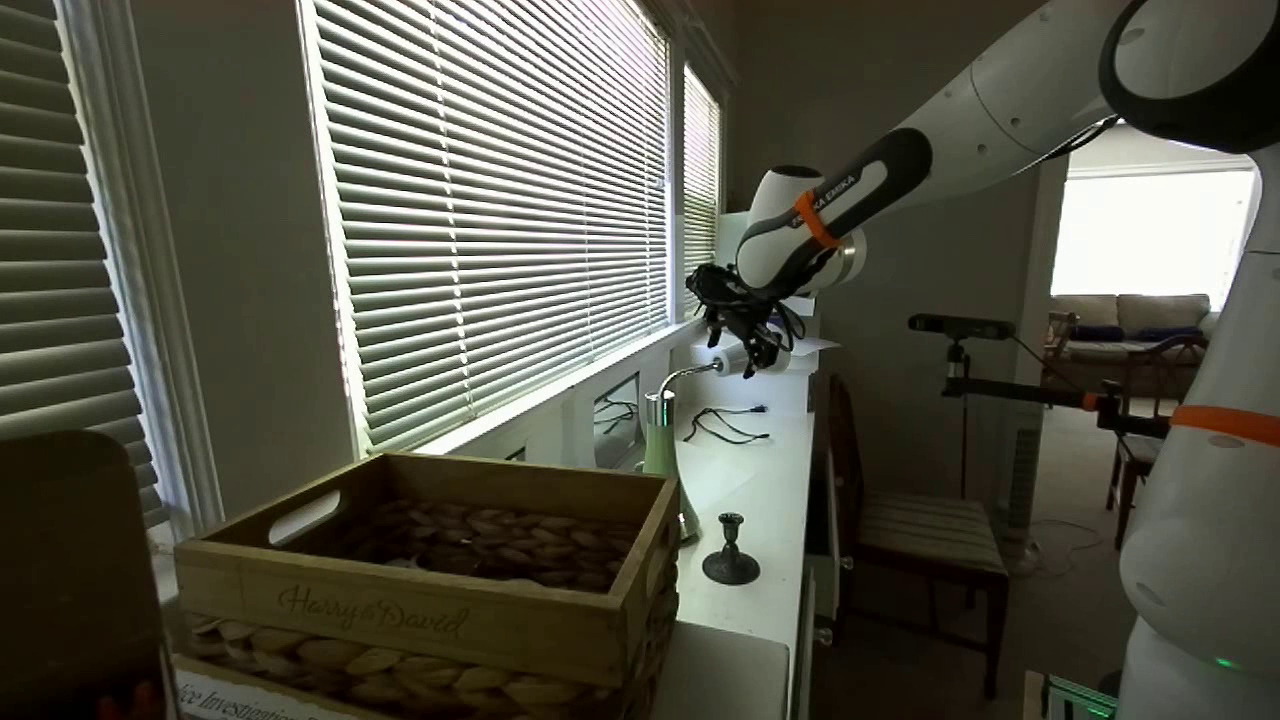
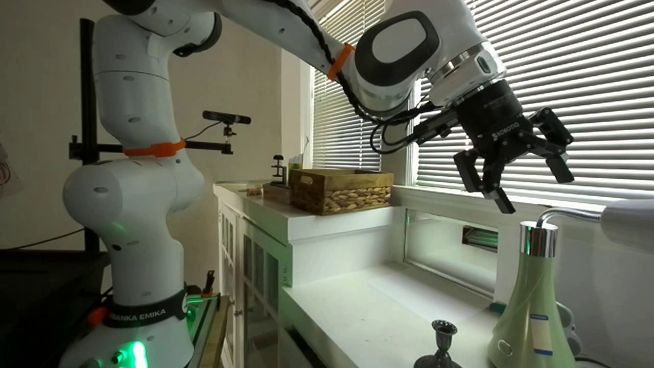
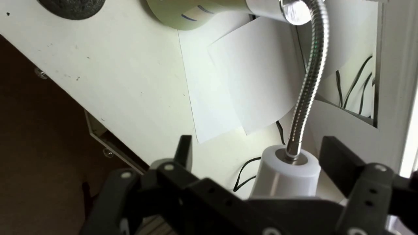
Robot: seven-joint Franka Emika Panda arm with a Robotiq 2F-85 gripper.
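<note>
My gripper stands open, its two fingers wide apart above the counter. In the wrist view, the white lamp head [image 3: 288,172] shows between and beyond the fingers, with no visible contact. A bent metal gooseneck joins it to the green lamp base [image 3: 188,13]. From the second exterior view, the gripper [image 2: 533,196] hangs above the green lamp [image 2: 533,313], whose white head [image 2: 631,224] reaches to the right edge. A dark metal candlestick [image 2: 442,343] stands on the counter beside the lamp.
A wooden basket [image 1: 420,600] sits on the raised cabinet end. Black cables [image 1: 726,420] and white paper [image 3: 250,78] lie on the counter [image 3: 129,90]. Window blinds [image 1: 504,204] run close along one side. A partly open drawer [image 3: 113,147] juts from the counter front.
</note>
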